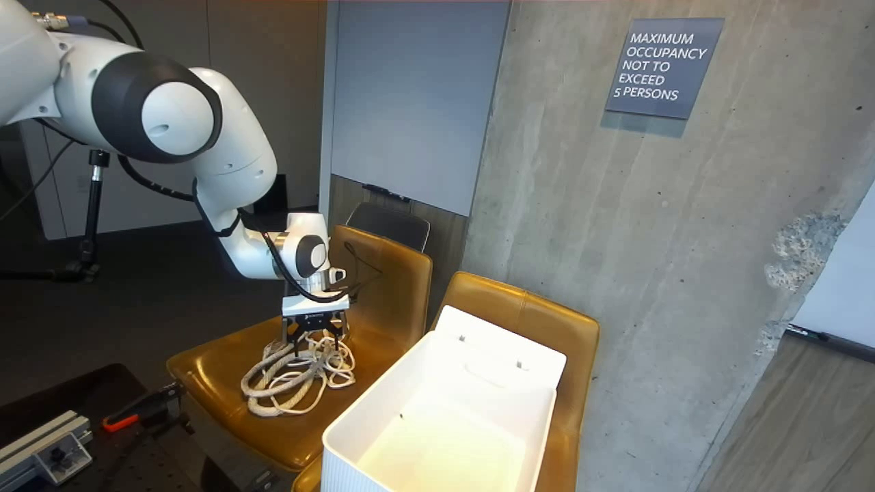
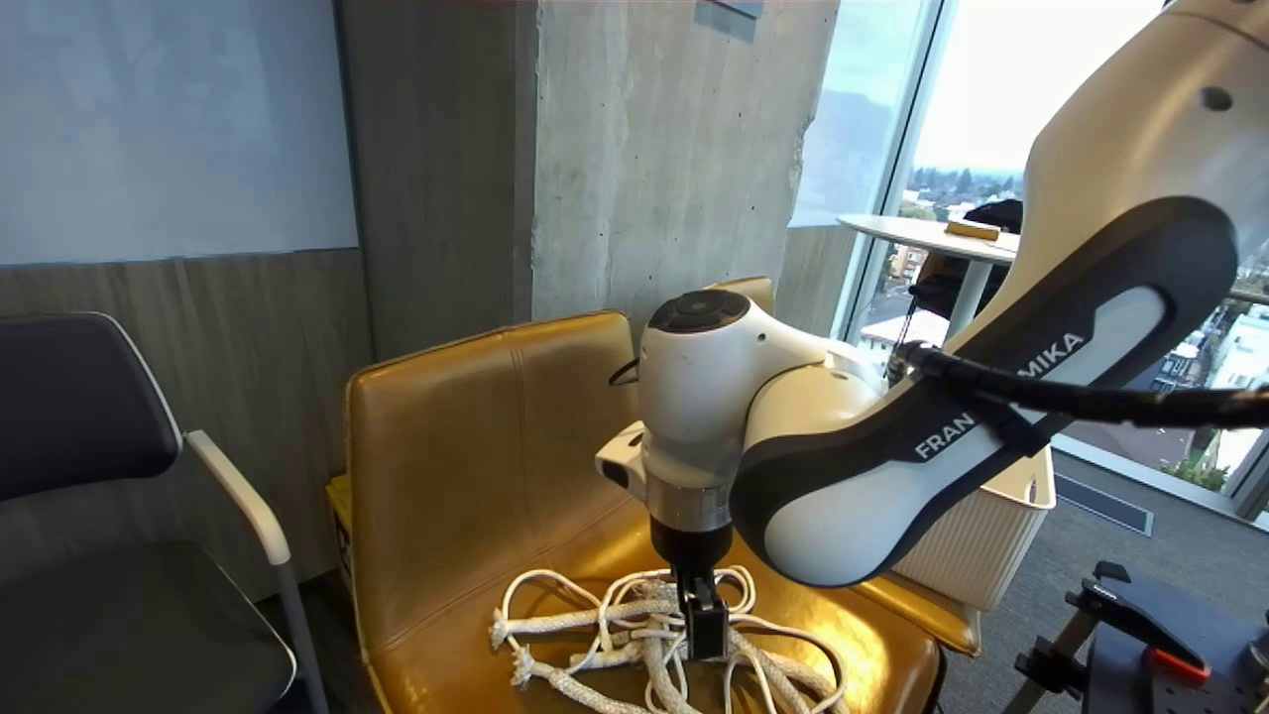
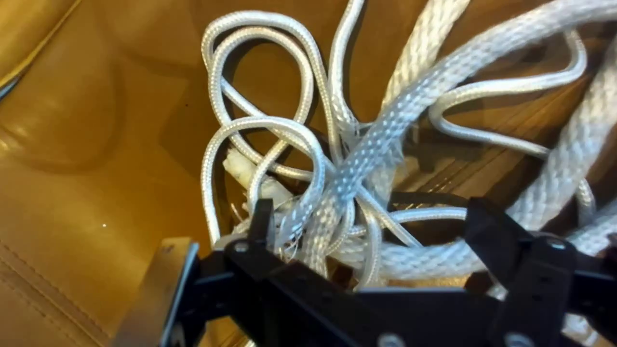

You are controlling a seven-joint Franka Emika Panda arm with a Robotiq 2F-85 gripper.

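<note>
A tangled heap of white rope (image 1: 286, 382), thick braids mixed with thinner cord, lies on the seat of a tan leather chair (image 1: 381, 270). My gripper (image 1: 316, 348) points down into the heap with its fingers apart. In the wrist view, strands of the rope (image 3: 370, 153) run across the space between the two black fingers, and the gripper is not closed on them. Seen from the other side, the gripper (image 2: 704, 649) stands among the coils of rope (image 2: 648, 613); its fingertips are partly hard to make out there.
An empty white bin (image 1: 451, 426) rests on a second tan chair (image 1: 525, 307) beside the rope's chair. At the lower left is a dark table (image 1: 106, 459) with a clamp (image 1: 143, 407). A grey chair (image 2: 107, 571) stands to one side.
</note>
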